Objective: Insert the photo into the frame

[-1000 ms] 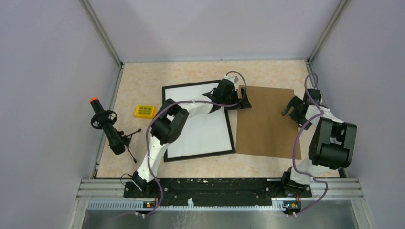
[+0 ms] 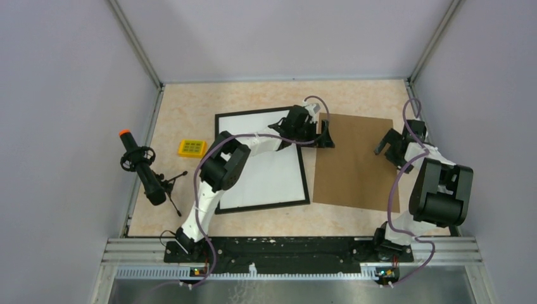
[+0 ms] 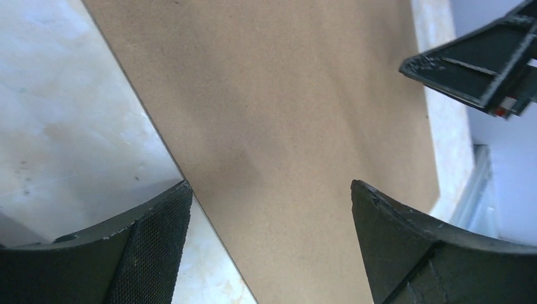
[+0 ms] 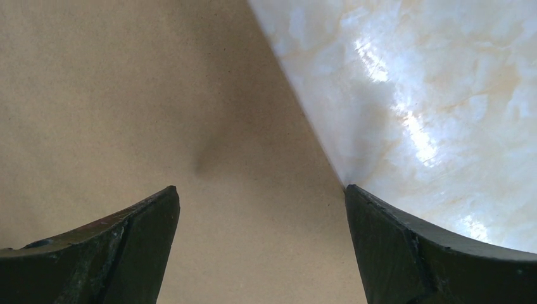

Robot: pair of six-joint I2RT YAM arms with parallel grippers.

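Observation:
A black-bordered frame (image 2: 263, 208) with a white inside lies flat at the middle left of the table. A flat brown board (image 2: 354, 171) lies just right of it, a narrow strip of table between them. My left gripper (image 2: 323, 134) is open over the board's left edge; in the left wrist view, one finger (image 3: 155, 244) is at that edge and the other over the brown surface. At the right edge, my right gripper (image 2: 388, 154) stands open, one finger (image 4: 136, 244) over the board, the other at the edge. I cannot make out a separate photo.
A yellow block (image 2: 192, 148) lies left of the frame. Further left stands a black tripod-like device (image 2: 144, 171) with an orange tip. The left forearm (image 2: 235, 161) crosses over the frame and hides part of it. Bare table shows behind the frame and board.
Over the last second my left gripper moved rightward and toward the front. The board's far edge has shifted slightly right; the frame sits slightly further left. The right arm is nearly still.

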